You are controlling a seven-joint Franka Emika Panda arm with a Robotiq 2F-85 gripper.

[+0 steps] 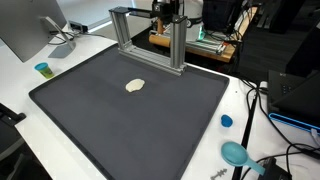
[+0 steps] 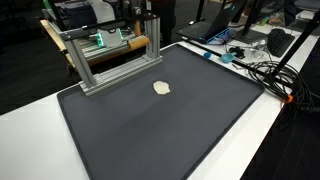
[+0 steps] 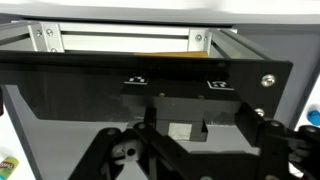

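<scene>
At the bottom of the wrist view, my gripper has its dark fingers set apart, with a black part (image 3: 188, 106) between them. That part lies against a long black bar (image 3: 70, 75) and looks like a handle, though dark on dark blurs its edges. A pale square shows below it. Above the bar, a framed opening shows a white and an orange strip. In the exterior views the fingers cannot be made out; dark arm parts show near the top of the metal frame (image 1: 178, 50) (image 2: 120, 72).
A cream, roundish flat piece (image 1: 135, 85) (image 2: 161, 88) lies on the grey mat (image 1: 110, 120) (image 2: 150, 130), otherwise clear. Around it are a blue-topped cup (image 1: 43, 70), a blue round item (image 1: 226, 121), a teal ladle-like thing (image 1: 240, 156) and loose black cables (image 2: 258, 72).
</scene>
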